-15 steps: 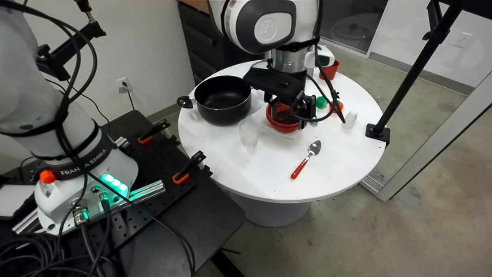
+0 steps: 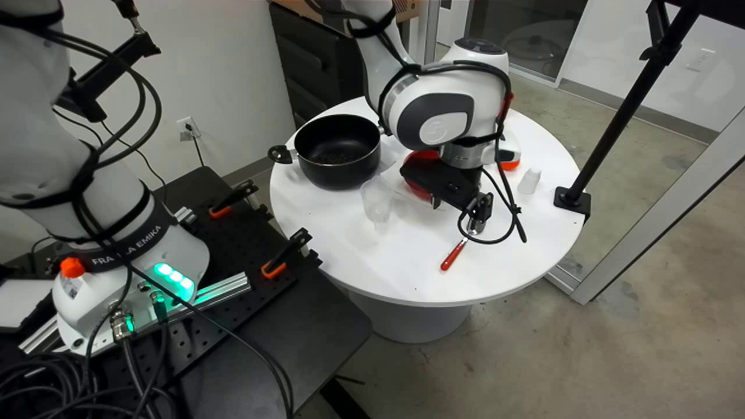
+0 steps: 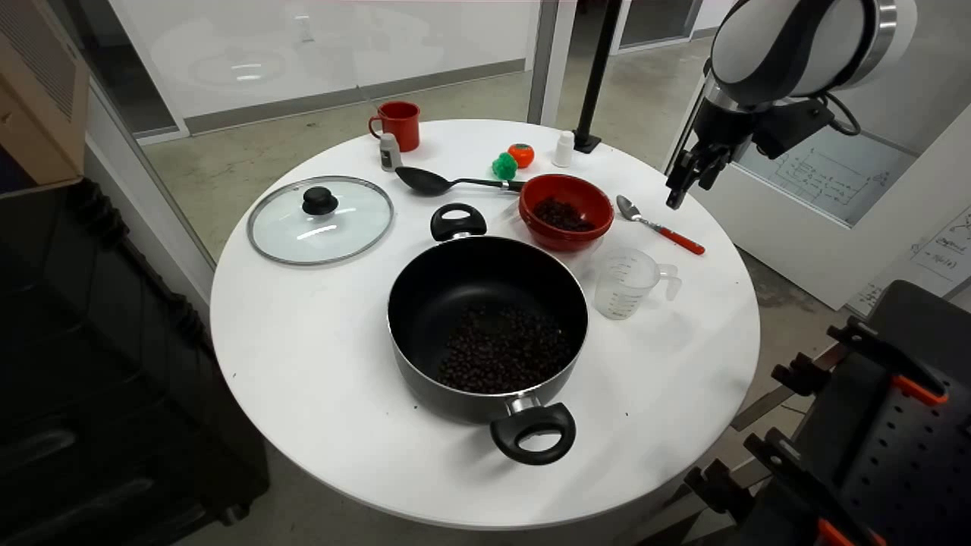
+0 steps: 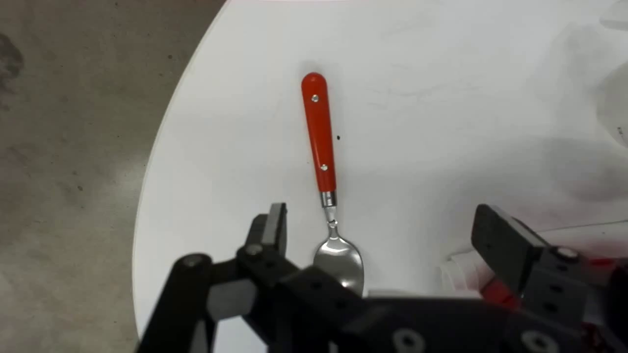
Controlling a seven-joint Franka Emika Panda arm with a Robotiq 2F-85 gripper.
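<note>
My gripper is open, its fingers wide apart with nothing held between them. Below it on the white table lies a spoon (image 4: 321, 141) with a red handle; its metal bowl is partly covered by the gripper body in the wrist view. From the second exterior view, the gripper (image 3: 680, 182) appears above and near the spoon (image 3: 678, 238), apart from it. A red bowl (image 3: 582, 238) of dark beans stands beside the spoon. The black pot (image 3: 428, 378), also with dark beans in it, sits toward the front of that view.
A clear measuring cup (image 3: 623, 290) stands between pot and spoon. Farther round are a black ladle (image 3: 425, 182), glass lid (image 3: 346, 227), red mug (image 3: 400, 127), white shaker (image 3: 564, 150) and a tomato (image 3: 521, 155). A black pole (image 2: 621, 119) rises at the table's edge.
My gripper has swung from above the red bowl toward the spoon, now covering the spoon's bowl in the first exterior view. The spoon and table items have stayed put.
</note>
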